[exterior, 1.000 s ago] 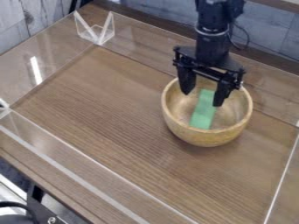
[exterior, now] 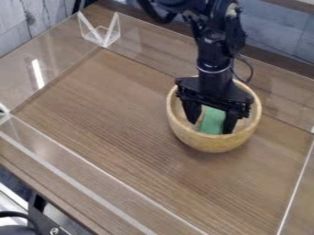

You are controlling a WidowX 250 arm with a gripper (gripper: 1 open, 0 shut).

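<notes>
My black gripper (exterior: 215,106) is down inside a round wooden bowl (exterior: 211,142) right of the table's middle, open, with its fingers spread on either side of a green object (exterior: 214,122) lying in the bowl. The green object is partly hidden behind the gripper; whether the fingers touch it I cannot tell.
The wooden table (exterior: 86,119) is largely clear to the left and front. A small clear V-shaped plastic piece (exterior: 98,32) stands at the back left. A grey wall edge runs along the back right.
My gripper has come forward and lower into the bowl, over the green object, which it now partly covers.
</notes>
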